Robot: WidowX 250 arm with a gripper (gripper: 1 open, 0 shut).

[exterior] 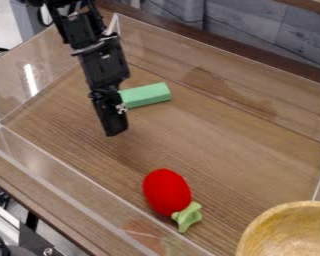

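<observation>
The black arm reaches down from the top left, its gripper [113, 125] low over the wooden table [223, 130], left of and nearer than a green block [145, 94]. Its fingers look closed, with nothing visible between them. In the lower middle lie a red object [167, 191] and, touching it at its lower right, a small light-green piece [187, 215].
A yellow bowl [283, 235] is at the bottom right corner. The right and middle of the table are otherwise bare. A grey wall runs along the back right.
</observation>
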